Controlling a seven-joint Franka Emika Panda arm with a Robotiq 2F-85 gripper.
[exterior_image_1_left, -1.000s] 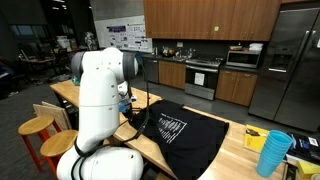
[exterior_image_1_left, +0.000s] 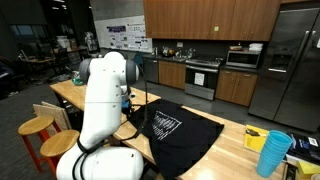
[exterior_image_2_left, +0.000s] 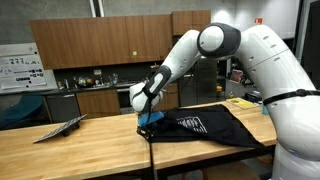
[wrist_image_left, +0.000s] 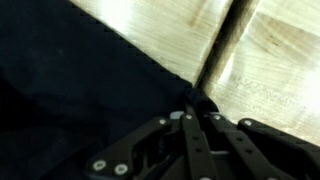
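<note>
A black cloth with white print (exterior_image_1_left: 165, 125), perhaps a shirt, lies spread over the wooden table. Its near end in the second exterior view is bunched up under my gripper (exterior_image_2_left: 150, 128). From the wrist camera, the dark cloth (wrist_image_left: 90, 75) fills the left side and runs in between the fingers of my gripper, which is shut on its edge. The fingertips are down close to the tabletop, and dark fabric partly hides them. In the first exterior view my arm mostly covers the gripper.
Blue cups (exterior_image_1_left: 273, 153) stand at the table's right end, near a yellow item (exterior_image_1_left: 256, 137). Bare wood (exterior_image_2_left: 75, 148) stretches to the left of the cloth in the second exterior view. A narrow dark seam (wrist_image_left: 225, 45) crosses the tabletop by the gripper. Stools (exterior_image_1_left: 38, 125) stand beside the table.
My arm has shifted slightly to the right in the first exterior view. The wide part of the cloth looks much the same.
</note>
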